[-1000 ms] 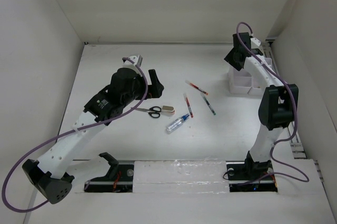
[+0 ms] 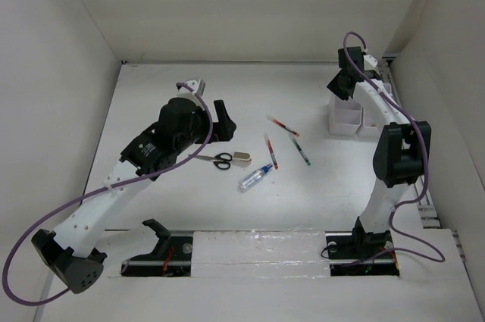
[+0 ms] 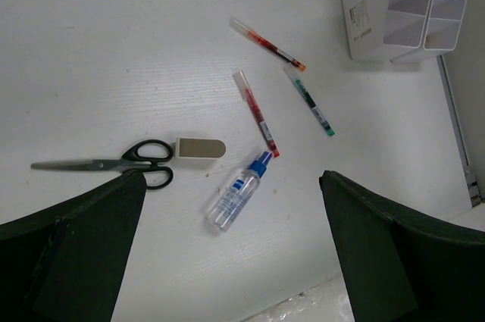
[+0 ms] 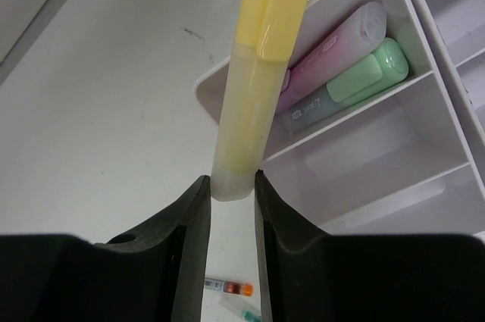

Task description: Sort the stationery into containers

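Observation:
My right gripper hangs over the white compartment container (image 4: 394, 140), its fingertips at the lower end of a yellow highlighter (image 4: 261, 42); whether they grip it firmly is unclear. Pink (image 4: 333, 57) and green (image 4: 364, 76) highlighters lie in one compartment below. My left gripper (image 2: 223, 121) is open and empty above the table. In the left wrist view lie scissors (image 3: 106, 164), an eraser (image 3: 199, 148), a spray bottle (image 3: 235, 199), two red-ink pens (image 3: 258, 114) and a green pen (image 3: 309, 101).
The container stands at the back right beside the wall. The white table (image 2: 151, 83) is otherwise clear at the back and front right. A clear plastic strip (image 2: 258, 254) lies along the front edge.
The right arm has shifted very slightly to the right over the container. The left arm and the items on the table have not moved.

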